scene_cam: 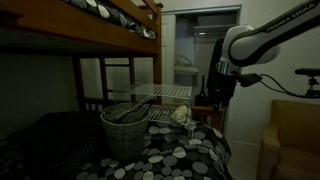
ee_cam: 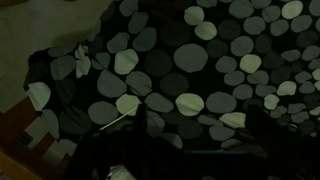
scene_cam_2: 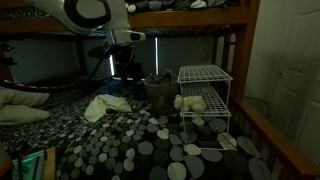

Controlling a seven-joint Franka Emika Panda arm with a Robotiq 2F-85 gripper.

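My gripper (scene_cam: 220, 92) hangs in the air above the right side of the bed, a dark shape against a dark background. In the wrist view the gripper shows two dark fingers apart at the bottom, with only the dotted bedspread (ee_cam: 190, 60) visible between them. A woven basket (scene_cam_2: 160, 95) stands on the bed, with dark contents that I cannot make out. Beside it is a white wire shelf (scene_cam_2: 205, 73). A pale, soft-looking item (scene_cam_2: 190, 103) rests at its lower level. A crumpled white cloth (scene_cam_2: 105, 107) lies on the bed, apart from the basket.
The upper bunk (scene_cam: 85, 28) overhangs the bed and limits height there. A wooden rail (scene_cam_2: 270, 135) runs along one side. An armchair (scene_cam: 292, 140) stands at the right. Part of the dotted bedspread in front of the shelf is clear.
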